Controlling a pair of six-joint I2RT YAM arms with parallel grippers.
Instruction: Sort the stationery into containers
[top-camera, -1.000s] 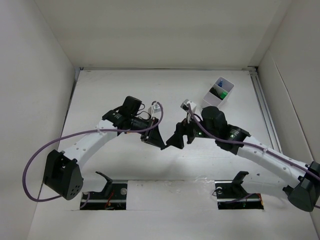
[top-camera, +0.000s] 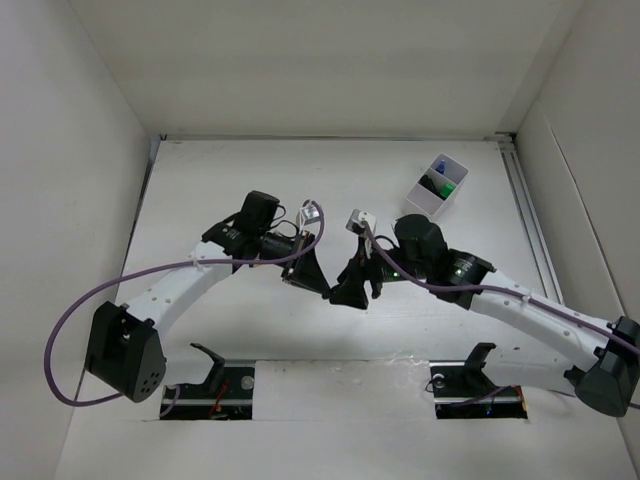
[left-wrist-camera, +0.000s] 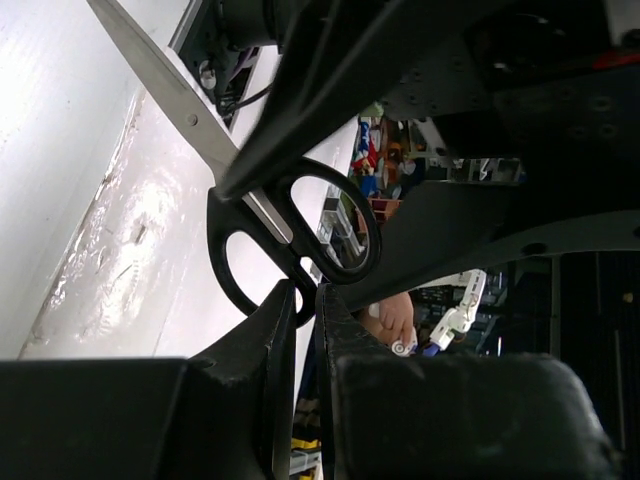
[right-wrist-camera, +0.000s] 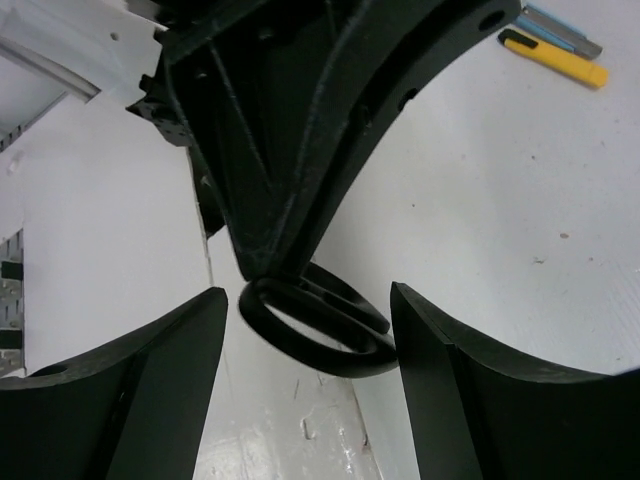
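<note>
Black-handled scissors (left-wrist-camera: 225, 210) fill the middle of the left wrist view, blade pointing up-left. My left gripper is shut on the end of their handles. In the top view, my grippers face each other near the centre, left (top-camera: 320, 290) and right (top-camera: 358, 298). In the right wrist view, my right gripper stands open around the black handle loops (right-wrist-camera: 290, 330), close to the left gripper's black body.
A yellow box cutter (right-wrist-camera: 555, 60) and a blue-grey one lie on the white table (right-wrist-camera: 500, 220). A white divided container (top-camera: 425, 202) with several small items stands at the back right. The table's front left and right hold black equipment with cables.
My right gripper has shifted slightly, ending a little lower beside the left gripper in the top view. The left arm has stayed almost still.
</note>
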